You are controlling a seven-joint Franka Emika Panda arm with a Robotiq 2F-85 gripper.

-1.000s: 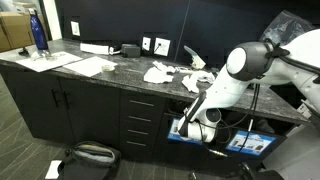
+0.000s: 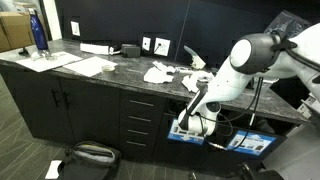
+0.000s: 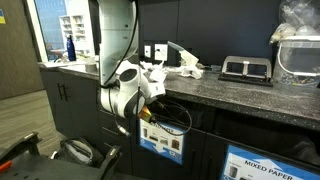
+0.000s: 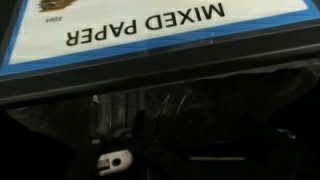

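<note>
The white arm (image 2: 232,78) reaches down in front of the dark lower cabinets, at the blue-and-white labelled bin fronts. In the wrist view, a bin label reading MIXED PAPER (image 4: 150,28) appears upside down, with a dark rim and a clear plastic liner below it. My gripper is open over the dark bin opening. One pale finger part (image 4: 115,162) shows at the bottom left; much of the rest is lost in shadow. Nothing can be made out between the fingers.
On the dark counter (image 3: 225,92) lie crumpled white papers (image 2: 158,73), and a metal toaster-like box (image 3: 246,69) stands farther along. A blue bottle (image 2: 39,34) is at the far left. A black bag (image 2: 88,162) rests on the floor beside a white paper.
The arm's elbow and forearm have shifted up and to the right in exterior view 1. Slightly more of the blue label shows beside the wrist. The counter items are unmoved.
</note>
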